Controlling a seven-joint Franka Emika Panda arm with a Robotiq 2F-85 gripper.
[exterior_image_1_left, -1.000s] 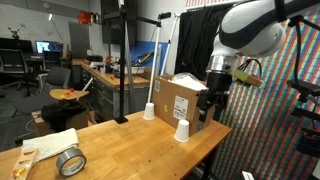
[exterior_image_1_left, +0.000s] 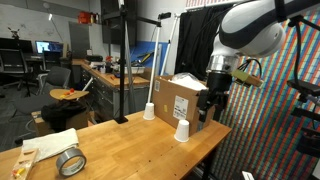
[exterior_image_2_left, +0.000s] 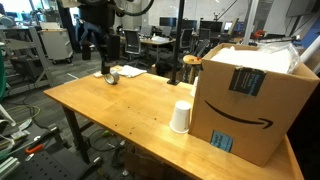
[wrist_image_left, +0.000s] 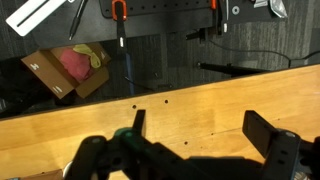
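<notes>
Above the table's edge, my gripper hangs with its two dark fingers (wrist_image_left: 139, 123) wide apart, and bare wood and floor show in the gap. A white cup (exterior_image_1_left: 182, 131) stands upside down on the wooden table (exterior_image_1_left: 125, 146), near the cardboard box. Another white cup (exterior_image_1_left: 149, 111) is farther back beside that box. In the second exterior view one white cup (exterior_image_2_left: 180, 117) shows in front of the box. A silver tape roll (exterior_image_1_left: 70, 162) lies at the other end of the table. The arm is well above the tabletop, touching nothing.
The large cardboard box (exterior_image_2_left: 240, 110), filled with white plastic, takes up one end of the table. A white cloth (exterior_image_1_left: 56, 144) lies near the tape. A dark upright post (exterior_image_1_left: 123, 60) rises behind the table. Its middle is clear.
</notes>
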